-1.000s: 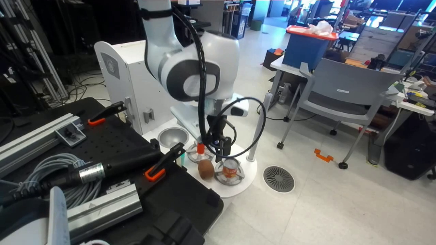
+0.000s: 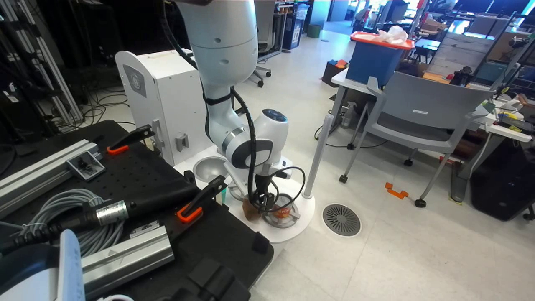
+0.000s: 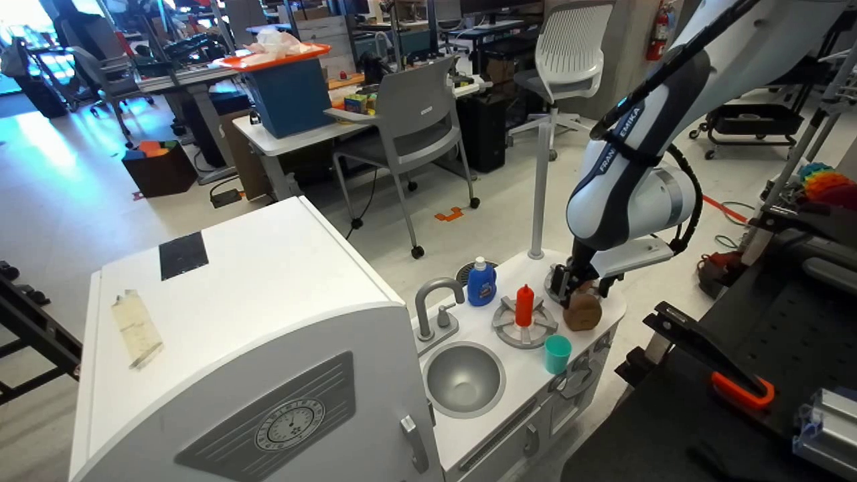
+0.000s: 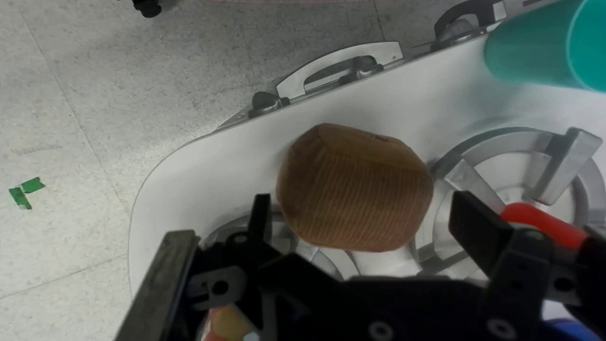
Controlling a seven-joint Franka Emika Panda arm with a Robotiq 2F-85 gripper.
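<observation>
A brown, ridged, faceted block (image 4: 355, 190) lies on the white toy-kitchen counter, between the two stove burners and near the front edge. My gripper is open over it; in the wrist view one finger (image 4: 261, 213) is to the block's left and the other to its right, with gaps showing on both sides. Exterior view 2 has the gripper (image 3: 588, 282) low, just above and behind the block (image 3: 582, 313). From exterior view 1, the arm partly covers the block (image 2: 250, 210) and an orange-labelled can (image 2: 282, 212) on the nearer burner.
On the other burner stands a red bottle (image 3: 523, 306), close to the right finger in the wrist view. A teal cup (image 3: 556, 354), a blue bottle (image 3: 482, 282) and a sink (image 3: 464, 379) share the counter. A grey post (image 3: 540, 193) rises at its back edge.
My arm has come down toward the counter and slightly toward the block. The gripper, earlier well above the can and block, is now low beside them and hides part of both.
</observation>
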